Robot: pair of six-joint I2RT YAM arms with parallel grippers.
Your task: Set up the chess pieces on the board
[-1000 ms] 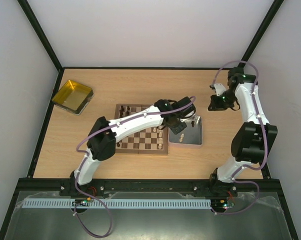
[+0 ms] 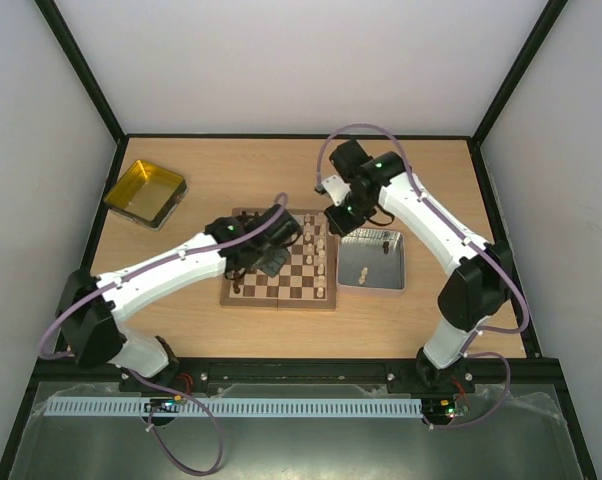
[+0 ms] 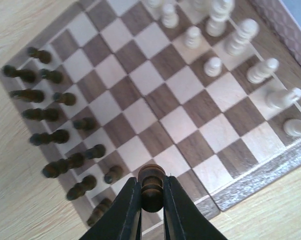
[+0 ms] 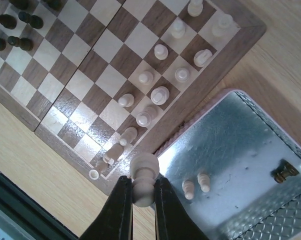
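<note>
The chessboard [image 2: 281, 300] holds dark pieces along one side and white pieces along the other, clearest in the wrist views. My left gripper is over the dark side, with a dark brown piece [image 3: 151, 175] between its fingertips. My right gripper is shut on a white piece [image 4: 144, 167], held near the board's edge beside the silver tray [image 4: 225, 150]. In that tray lie two white pieces [image 4: 203, 181] and a dark piece [image 4: 285, 171].
A gold tray [image 2: 144, 190] stands at the back left of the wooden table. The front right of the table is clear apart from the right arm above it.
My left arm has swung left from over the silver tray to over the board. My right arm has moved left from the table's right side to above the board's right edge.
</note>
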